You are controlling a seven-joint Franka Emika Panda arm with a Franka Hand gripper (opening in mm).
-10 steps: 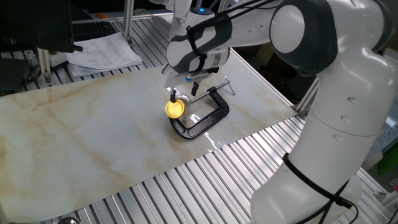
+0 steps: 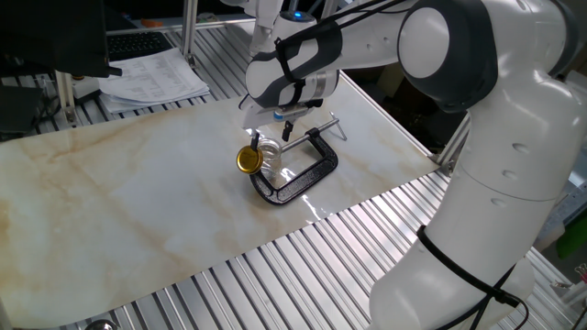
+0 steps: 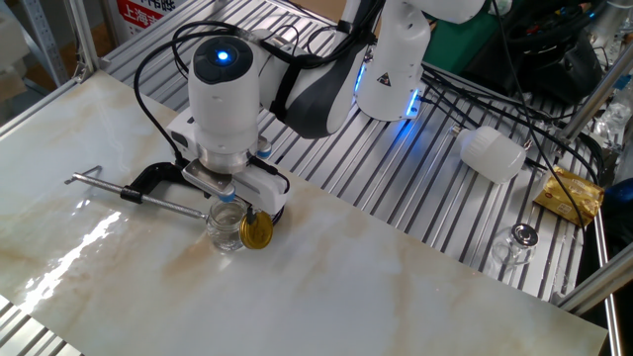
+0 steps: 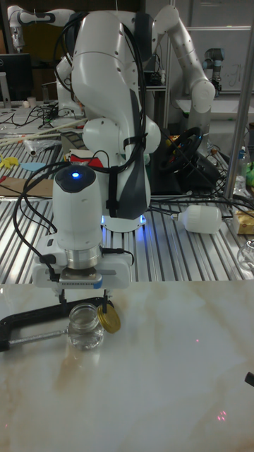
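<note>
A clear glass jar [image 4: 86, 335] stands open-topped on the marbled board, inside the bow of a black C-clamp [image 2: 295, 187]. The clamp's metal screw [image 3: 148, 202] points at the jar's side. Tilted steeply at the jar's rim is a gold lid [image 2: 249, 159], off the mouth; whether it touches the jar or the finger cannot be made out. My gripper [image 4: 84, 296] is above the jar, pointing down and open, its two fingers wide apart. One finger [image 4: 105, 300] is close to the lid's upper edge. Nothing is clasped between them.
Much of the marbled board [image 2: 119, 211] is bare. On the slatted table are a white rounded object [image 3: 492, 154], a small jar with a metal lid [image 3: 518, 243] and a gold packet [image 3: 570, 196]. Papers [image 2: 154, 81] lie behind the board.
The gold lid has shifted left in exterior view 1 and tipped from a flatter, brighter pose over the jar to a steep one at its side. The arm looks unmoved.
</note>
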